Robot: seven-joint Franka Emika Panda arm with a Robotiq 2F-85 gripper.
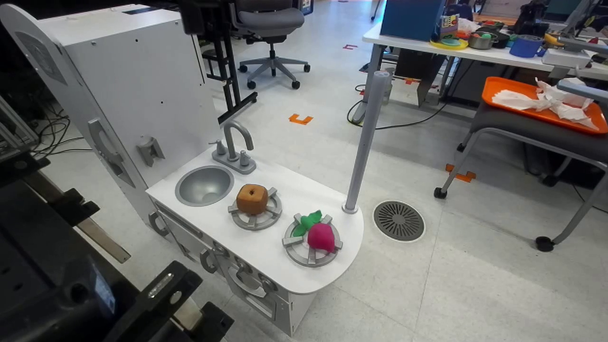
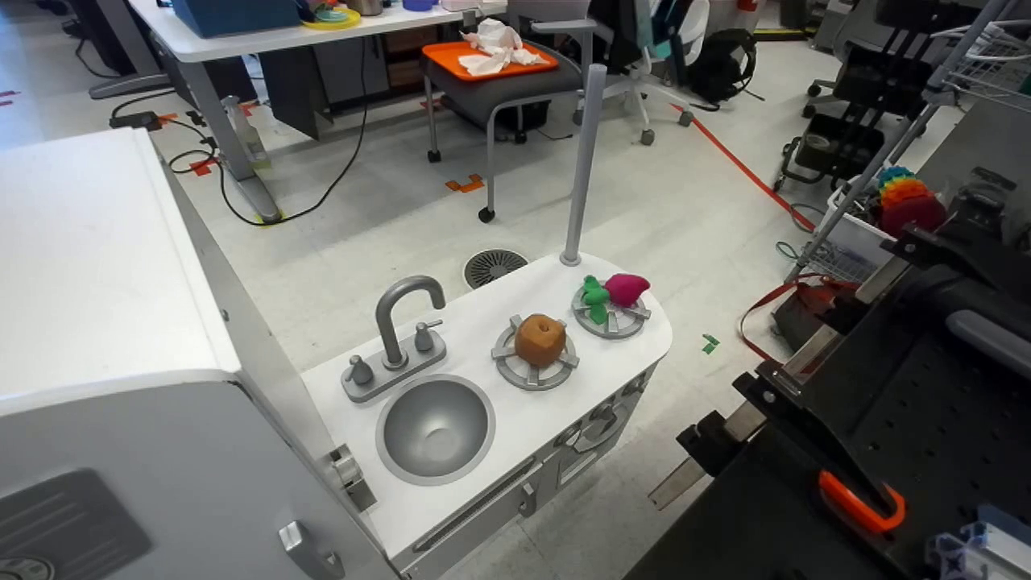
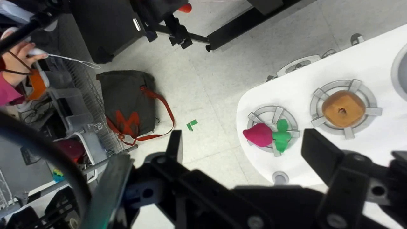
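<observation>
My gripper shows in the wrist view with its two black fingers wide apart and nothing between them. It is high over the toy kitchen's white counter (image 1: 336, 194). A pink toy vegetable (image 1: 321, 237) with green leaves (image 1: 308, 222) lies on the burner (image 1: 311, 260) at the counter's rounded end. On the other burner (image 2: 534, 379), nearer the sink, sits a brown, rounded block-like toy (image 2: 540, 340) with a dimple on top. The grey sink basin (image 2: 436, 430) is empty.
A grey faucet (image 1: 235, 142) stands behind the sink. An upright grey post (image 2: 585, 164) rises from the counter's back edge near the pink toy. The tall white cabinet (image 1: 131, 85) borders the sink end. Counter space between the burners and post is bare.
</observation>
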